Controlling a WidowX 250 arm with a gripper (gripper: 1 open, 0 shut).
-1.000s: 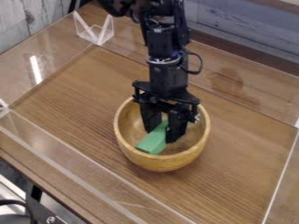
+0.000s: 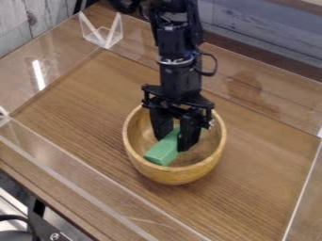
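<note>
My black gripper point(image 2: 176, 127) reaches down from the top centre into a tan round bowl point(image 2: 175, 171), its fingers spread over a green block point(image 2: 161, 151) that lies in the bowl's front left part. Whether the fingers touch the block is unclear, as the gripper hides part of the bowl's inside.
The wooden tabletop point(image 2: 258, 188) is mostly clear around the bowl. A clear plastic object point(image 2: 104, 28) stands at the back left, and another point(image 2: 6, 118) is at the left edge. A dark cable point(image 2: 15, 231) shows in the lower left corner.
The gripper has shifted very slightly over the bowl; the bowl and green block look almost unmoved.
</note>
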